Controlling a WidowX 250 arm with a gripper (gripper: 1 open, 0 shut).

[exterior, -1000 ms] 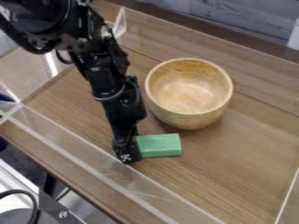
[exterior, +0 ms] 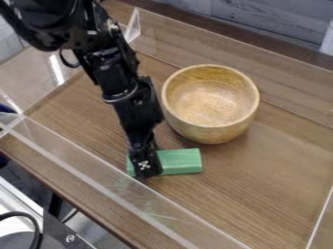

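My black gripper (exterior: pixel 146 161) points down from the upper left and stands open over a green rectangular block (exterior: pixel 182 161) lying on the wooden table. Its fingers overlap the block's left part; whether they touch it I cannot tell. The block's left end is partly hidden by the gripper.
A tan bowl (exterior: pixel 212 80) sits behind the block at the upper right, close to the arm. The wooden table (exterior: pixel 267 165) is clear to the right. Clear edging and a dark cable are at the lower left.
My gripper has shifted slightly right, further over the block's left end, and its upper part has moved a little. The bowl has not visibly moved.
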